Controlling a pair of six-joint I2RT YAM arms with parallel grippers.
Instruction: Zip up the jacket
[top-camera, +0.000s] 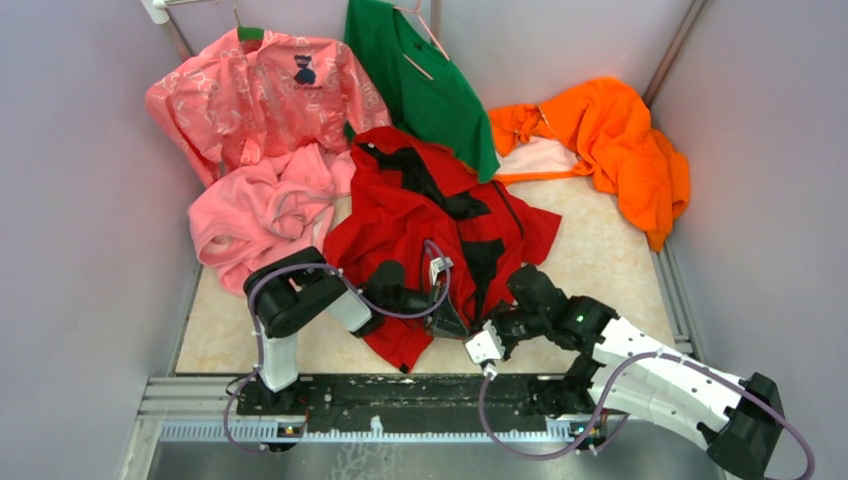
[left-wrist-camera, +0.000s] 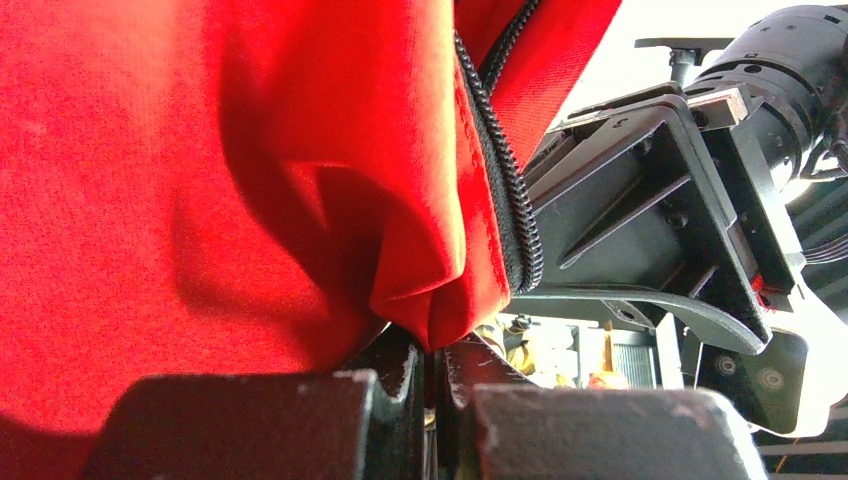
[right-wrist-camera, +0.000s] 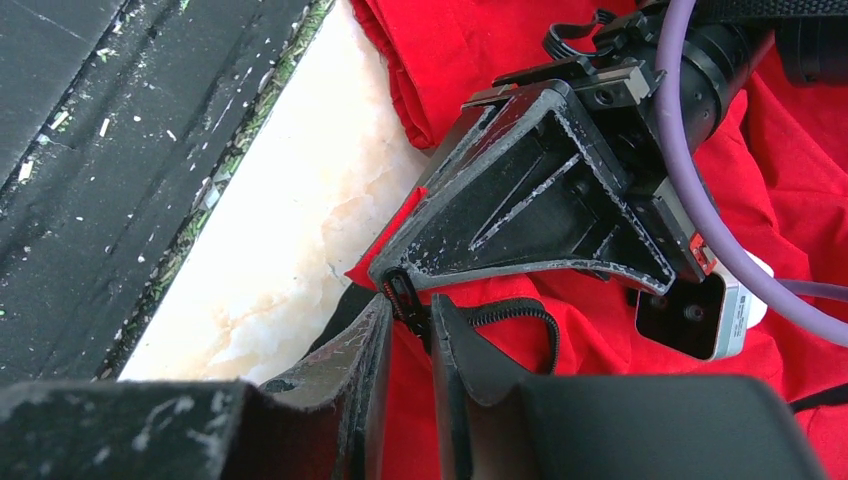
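The red jacket lies spread out at the centre, its lower edge near the table's front. My left gripper is shut on red fabric at the hem beside the black zipper, in the left wrist view. In the right wrist view, the tip of the left gripper sits at a black zipper end, and my right gripper is part open with its fingertips either side of that end; whether it touches it I cannot tell.
Pink garments lie at left, a green shirt at back, an orange garment at right. Bare table shows along the front edge and right.
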